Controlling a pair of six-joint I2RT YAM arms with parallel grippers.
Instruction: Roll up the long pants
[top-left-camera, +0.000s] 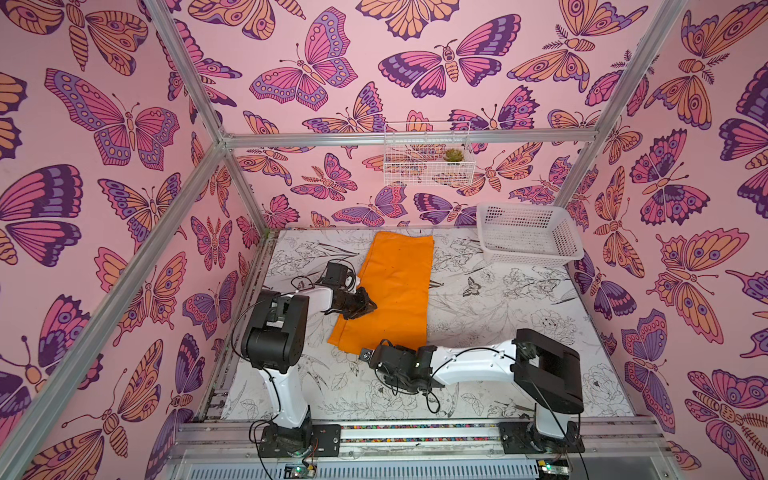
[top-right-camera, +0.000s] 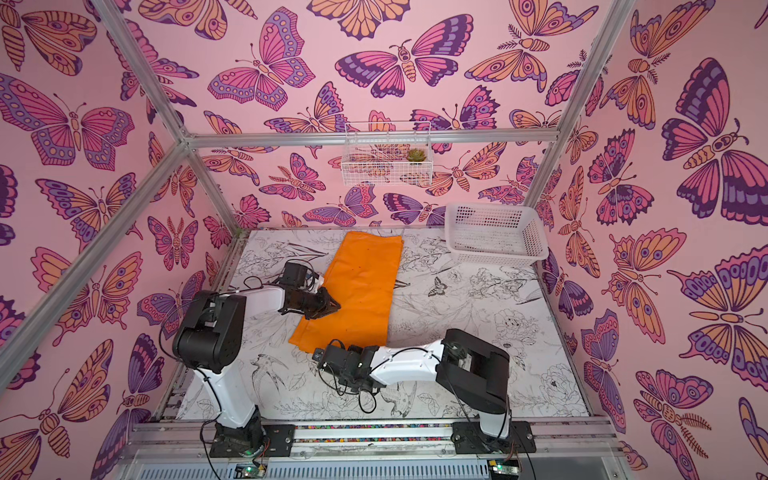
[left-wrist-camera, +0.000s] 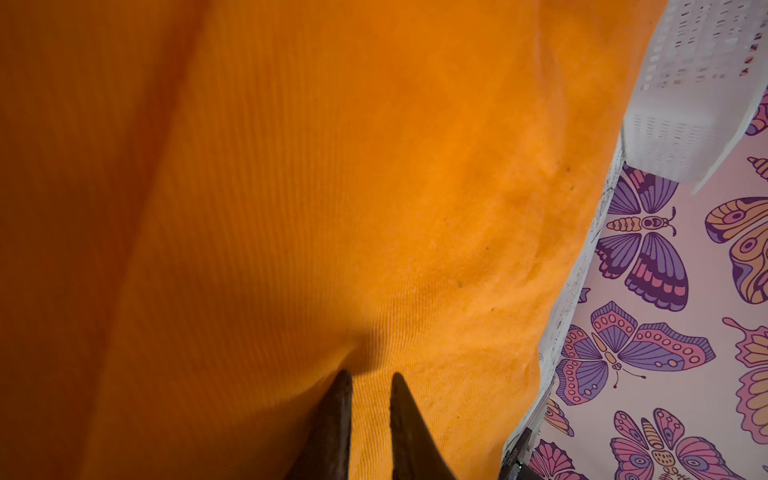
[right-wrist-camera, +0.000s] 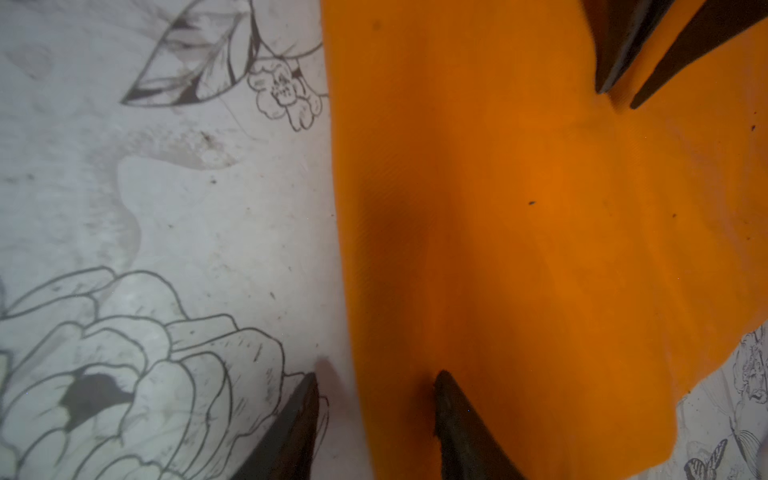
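Observation:
Orange pants (top-left-camera: 396, 280) lie folded lengthwise on the floral table, running from back to front. My left gripper rests on the cloth at its left middle, fingertips part open and pressed into a dimple; whether fabric sits between them is unclear. My right gripper is open over the near edge of the pants (right-wrist-camera: 512, 280), one finger over bare table and the other against the orange cloth.
A white perforated basket (top-left-camera: 528, 240) stands at the back right. A wire shelf (top-left-camera: 428, 172) with a small plant hangs on the back wall. The table right of the pants is clear.

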